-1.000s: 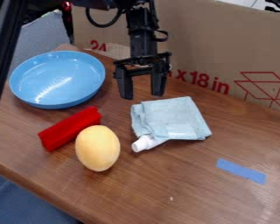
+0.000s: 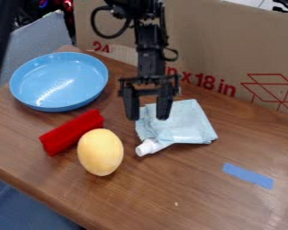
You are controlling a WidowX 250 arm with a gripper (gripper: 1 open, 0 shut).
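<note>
My black gripper (image 2: 148,106) hangs over the left part of a folded light blue cloth (image 2: 185,124), its two fingers apart and pointing down. I cannot tell whether the fingertips touch the cloth. A white tube-like object (image 2: 149,147) pokes out from under the cloth's front left edge.
A blue plate (image 2: 58,79) lies at the back left. A red block (image 2: 71,133) and a yellow oval object (image 2: 100,154) sit at front left. A blue strip (image 2: 247,175) lies at right. A cardboard box (image 2: 237,63) stands behind. The front right table is clear.
My gripper has moved down and toward the camera, from behind the cloth to over it. The objects on the table look unmoved.
</note>
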